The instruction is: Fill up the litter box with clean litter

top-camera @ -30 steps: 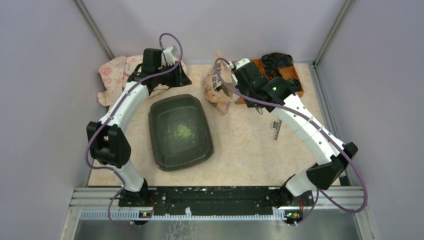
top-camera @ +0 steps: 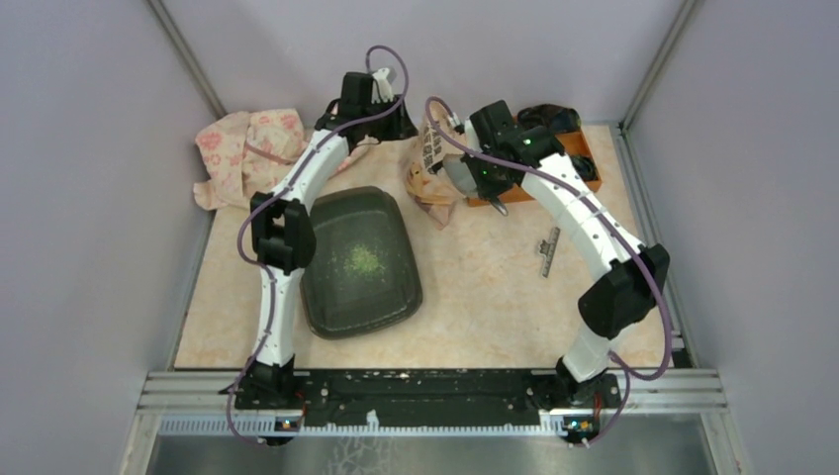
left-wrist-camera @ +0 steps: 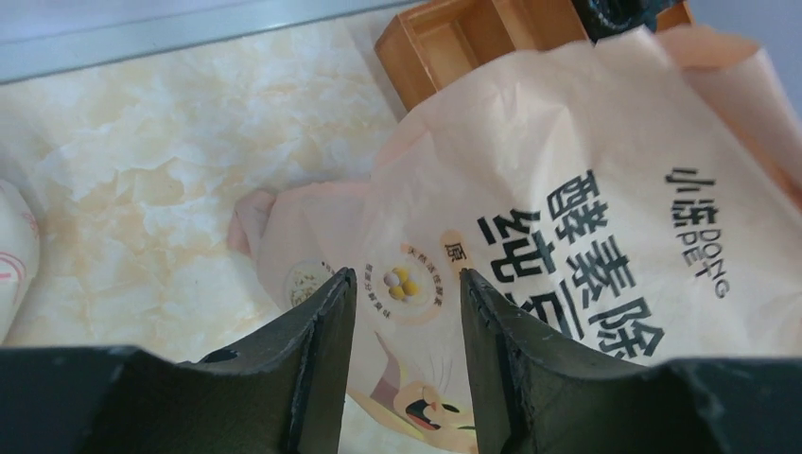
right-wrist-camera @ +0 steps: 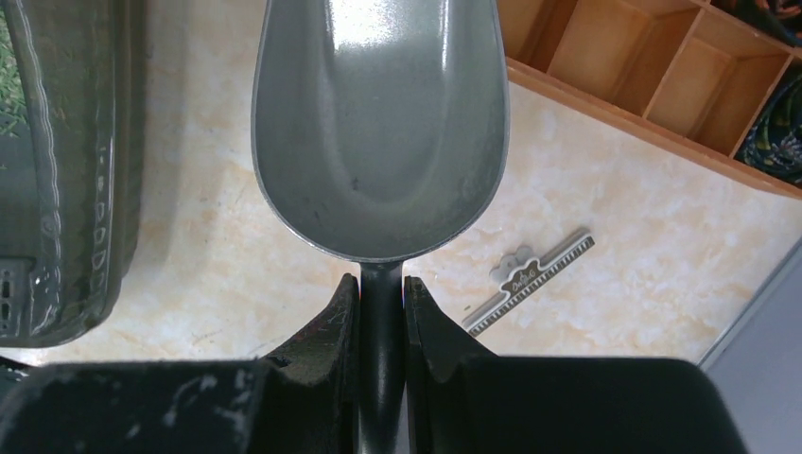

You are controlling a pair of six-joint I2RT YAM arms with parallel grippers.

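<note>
The dark litter box [top-camera: 381, 297] sits on the table's left half, a small green patch of litter [top-camera: 364, 261] in the middle of its floor. A pinkish paper bag [left-wrist-camera: 416, 208] with black lettering stands upright at the table's back middle. My left gripper is open beside the bag, its fingertips pointing at it with nothing gripped between them. My right gripper is shut on the handle of a grey scoop [right-wrist-camera: 378, 161], near the bag's right side in the top view. The part of the scoop's bowl visible in the right wrist view looks empty.
Behind the right arm is an orange-brown divided tray [top-camera: 586, 163] with dark items in it. A small grey metal ruler-like piece [top-camera: 549, 252] lies right of centre. Floral cloth [top-camera: 247, 153] covers the back left. Clear table lies front and centre.
My left gripper has moved right and back, up to the bag. The right arm has shifted left, and the scoop's grey bowl now shows by the bag. The litter box has stayed put.
</note>
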